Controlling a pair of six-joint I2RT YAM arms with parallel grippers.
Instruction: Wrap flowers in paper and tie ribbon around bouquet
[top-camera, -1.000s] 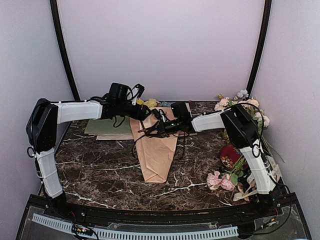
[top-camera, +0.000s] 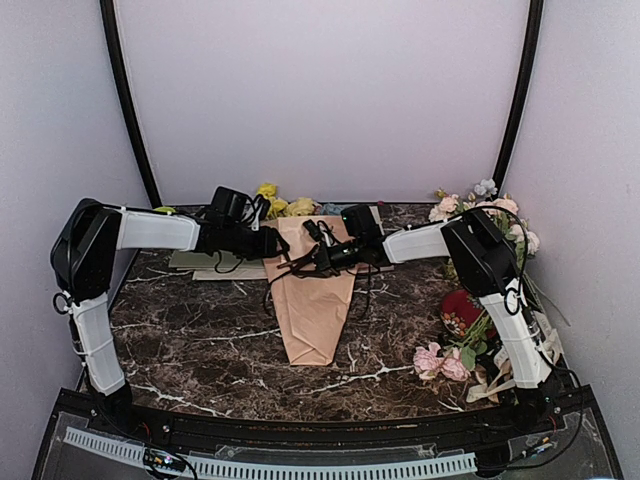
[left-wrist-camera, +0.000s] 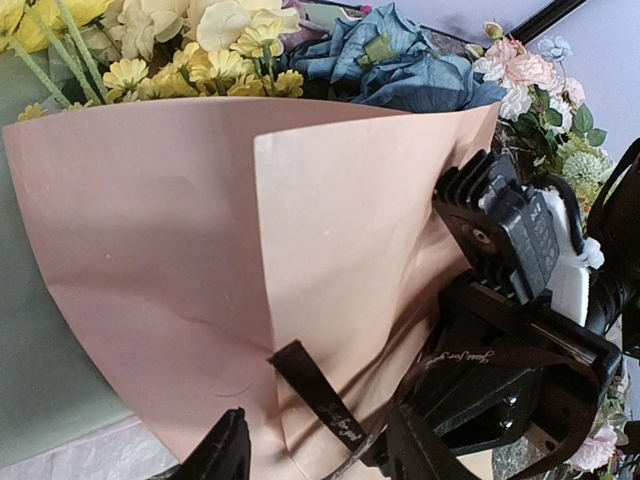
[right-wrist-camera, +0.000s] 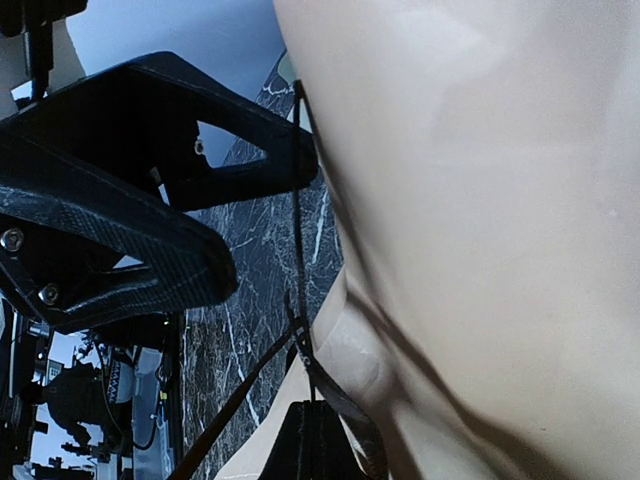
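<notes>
A pink paper wrap (top-camera: 310, 320) lies in the middle of the table, its wide top toward the back with flowers beyond it. A dark printed ribbon (left-wrist-camera: 315, 390) crosses it. My left gripper hangs over the wrap's left part, fingers apart with nothing seen between them. My right gripper rests low on the wrap's middle, shut where the thin ribbon runs into its fingertips. Whether the ribbon is firmly between them is hard to tell.
Pale green paper (top-camera: 200, 260) lies at the back left, with yellow (left-wrist-camera: 230, 65) and blue flowers (left-wrist-camera: 420, 75) behind the wrap. Roses (top-camera: 450, 365) and more flowers crowd the right side. The front left table is clear.
My left gripper has moved down toward the front and slightly left from a second ago, staying near the wrap. My right gripper has barely moved.
</notes>
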